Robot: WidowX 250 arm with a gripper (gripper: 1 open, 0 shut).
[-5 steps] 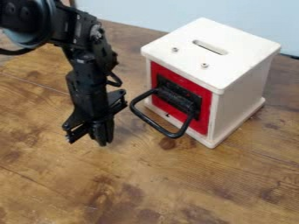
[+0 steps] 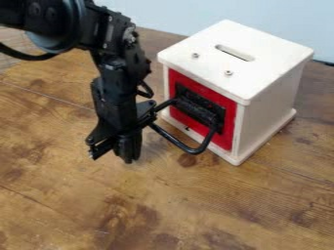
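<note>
A white wooden box (image 2: 268, 78) with a slot and two screws on top stands at the right. Its red front (image 2: 229, 125) carries a black panel with a black loop handle (image 2: 193, 146) sticking out toward the left and down. My black gripper (image 2: 125, 151) is low over the wooden table just left of that handle, its fingers pointing down and shut, with nothing seen between them. Part of the handle's left end is close beside the gripper; whether they touch I cannot tell.
The wooden table (image 2: 156, 210) is clear in front and to the left. A pale wall runs behind the box. A cable loops at the upper left.
My gripper has moved rightward, closer to the loop handle, over the last second. The box looks unmoved.
</note>
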